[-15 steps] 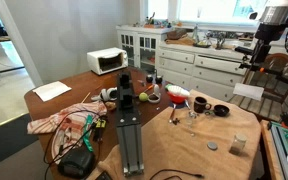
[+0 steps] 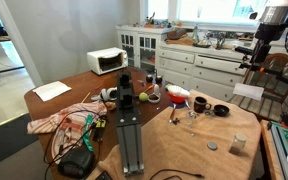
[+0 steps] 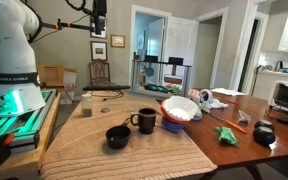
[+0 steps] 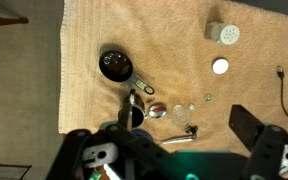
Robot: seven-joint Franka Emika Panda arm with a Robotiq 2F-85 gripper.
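High above the table, my gripper [image 2: 254, 64] hangs at the right of exterior view 1, apart from everything below. In the wrist view the gripper is open, its fingers wide apart and holding nothing. A small black pan [image 4: 115, 66] rests on the tan cloth [image 4: 179, 50]. Near it stands a black mug [image 3: 144, 122], partly covered by my gripper in the wrist view. A pale cylindrical container [image 4: 225, 33] and a flat white disc [image 4: 220, 66] lie on another part of the cloth. A spoon [image 4: 157, 111] lies close to the mug.
White and red bowls [image 3: 178, 109] sit beyond the mug. A dark upright post [image 2: 131, 135] rises from the table, with tangled cables and a pinkish cloth [image 2: 79, 117] to its left. A black cable [image 4: 282, 90] crosses the tan cloth. Much of that cloth is bare.
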